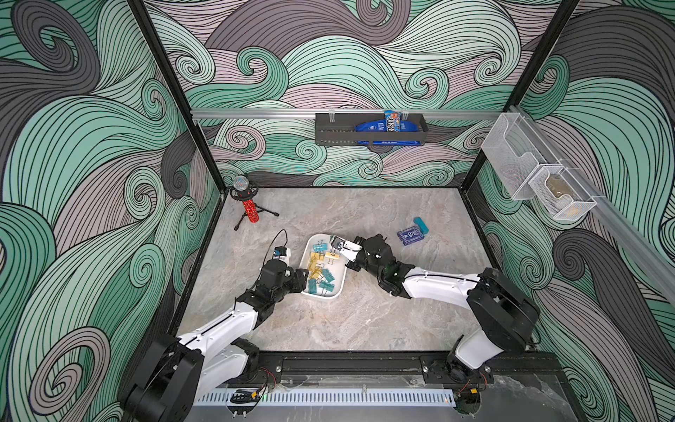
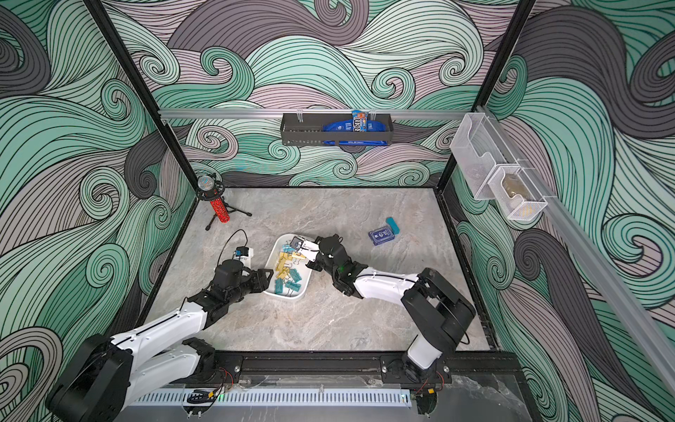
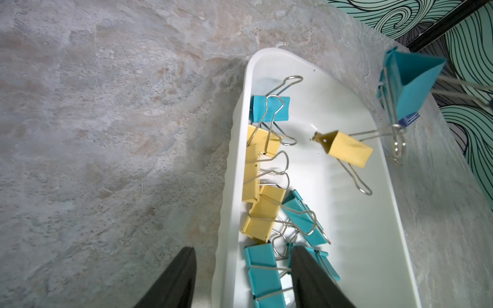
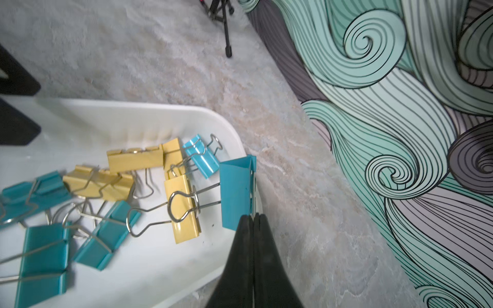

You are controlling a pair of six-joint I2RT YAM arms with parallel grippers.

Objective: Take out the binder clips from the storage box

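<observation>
The white storage box holds several teal and yellow binder clips. My right gripper is shut on the wire handle of a teal binder clip, raised at the box's far right side. In the left wrist view this teal clip hangs above the rim. Its free handle overlaps the handle of a yellow clip; they look hooked together, though I cannot be sure. My left gripper stands open, fingers either side of the box's left wall, with teal clips close by its right finger.
A dark blue card box and a smooth, rounded teal object lie on the table to the right. A microphone on a tripod stands at the back left. The front of the table is clear.
</observation>
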